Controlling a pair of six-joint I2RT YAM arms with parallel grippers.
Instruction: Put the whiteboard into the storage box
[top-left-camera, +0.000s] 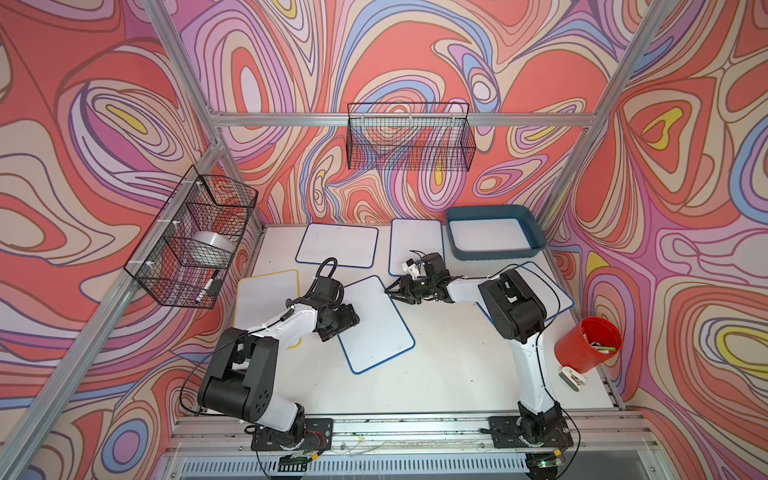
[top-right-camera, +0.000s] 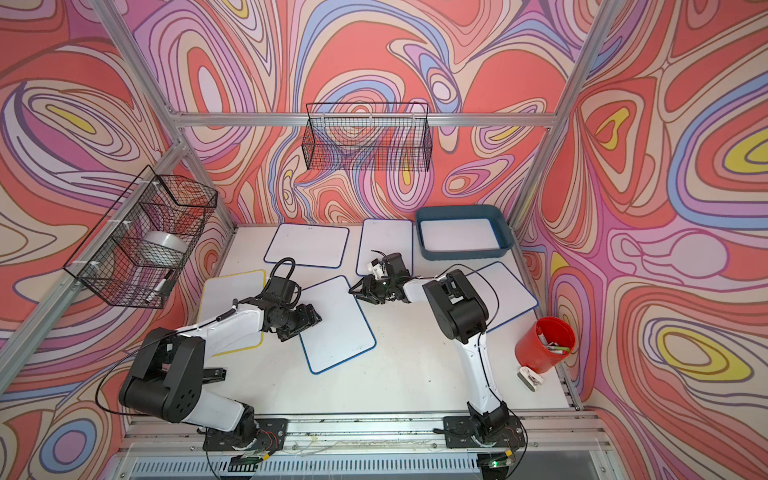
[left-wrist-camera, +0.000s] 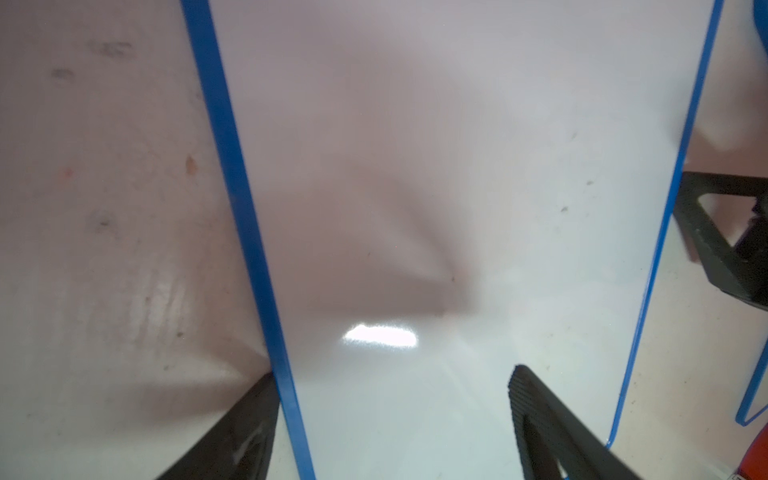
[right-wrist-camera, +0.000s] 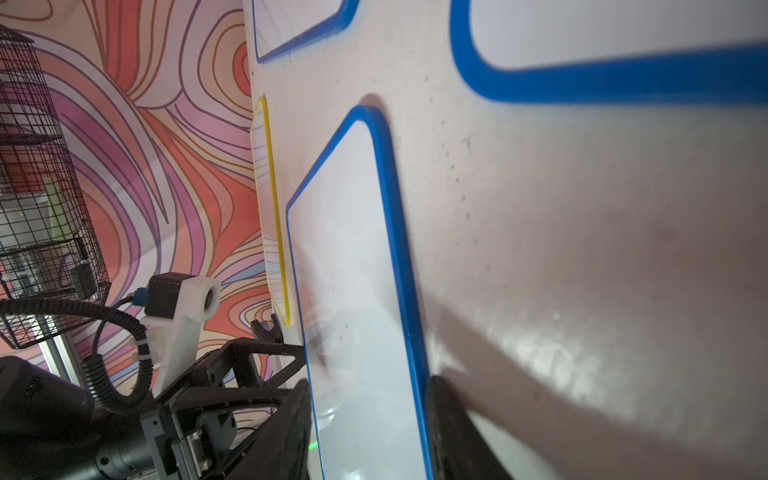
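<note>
A white whiteboard (top-left-camera: 376, 328) with a blue rim lies tilted mid-table between my two grippers. Over its left side, my left gripper stands with fingers well apart. One fingertip (left-wrist-camera: 254, 428) is at the blue left rim, the other above the white face; contact is unclear. At the board's upper right edge my right gripper is open. Its right finger (right-wrist-camera: 452, 424) is against or just beside the blue rim; its left finger (right-wrist-camera: 292, 424) appears over the white face. The teal storage box (top-left-camera: 496, 255) stands at the back right, with a white board inside.
Other boards lie around: a yellow-rimmed one (top-left-camera: 266, 296) at left, blue-rimmed ones at the back left (top-left-camera: 337, 244), back middle (top-left-camera: 416, 240) and right (top-left-camera: 548, 284). A red bucket (top-left-camera: 577, 349) and an eraser (top-left-camera: 571, 378) sit front right. The front middle table is bare.
</note>
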